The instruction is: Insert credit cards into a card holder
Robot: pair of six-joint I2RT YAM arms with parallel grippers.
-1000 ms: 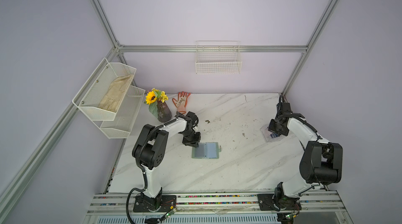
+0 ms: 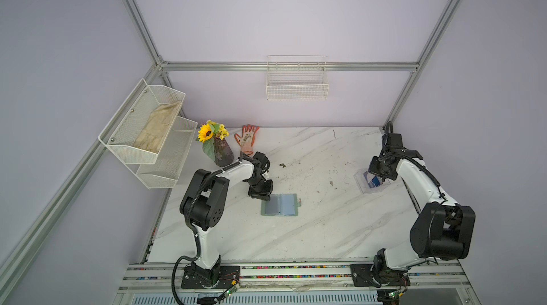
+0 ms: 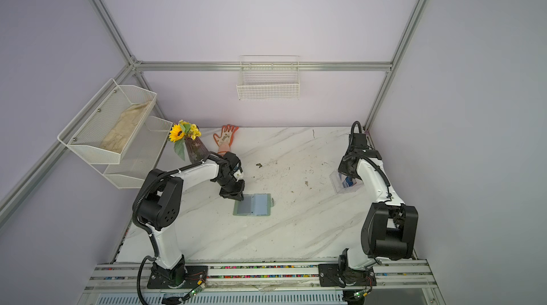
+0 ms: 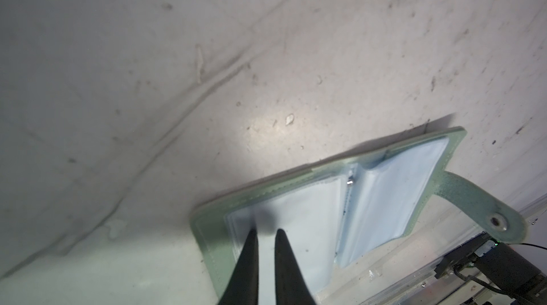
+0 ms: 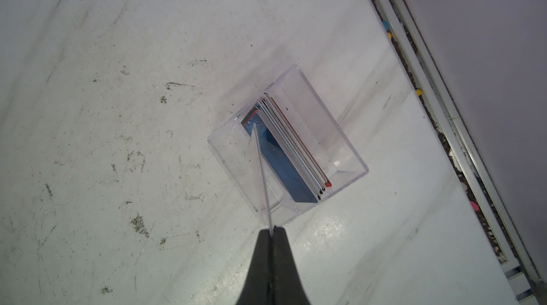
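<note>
The open green card holder (image 2: 287, 204) lies flat on the table, its clear sleeves and snap strap (image 4: 478, 202) visible. My left gripper is over its left sleeve, fingertips slightly apart with nothing seen between them. At the right, a clear plastic box (image 5: 339, 145) holds several cards (image 5: 287, 162) standing in a row. Above it, my right gripper is shut on a thin, pale edge-on card (image 5: 261, 174), which reaches into the box.
A vase with sunflowers (image 2: 222, 151), a glove (image 2: 246, 137) and wall baskets (image 2: 145, 151) are at the back and left. The middle of the table is clear.
The right arm has shifted slightly right and its gripper housing has risen a little. The left arm looks unchanged.
</note>
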